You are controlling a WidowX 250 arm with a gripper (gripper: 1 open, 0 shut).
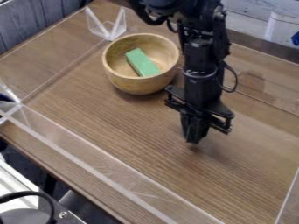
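Note:
My black gripper point(194, 133) is low over the middle of the wooden table point(105, 149), pointing down, with its fingers shut and nothing visible between them. To its upper left, apart from it, stands a tan bowl point(122, 80) with a green block point(142, 62) inside.
A clear plastic bracket-like piece point(105, 24) is at the back left, behind the bowl. The front and right of the table are clear. Cables and a white object point(14, 184) lie off the table's edge at the lower left.

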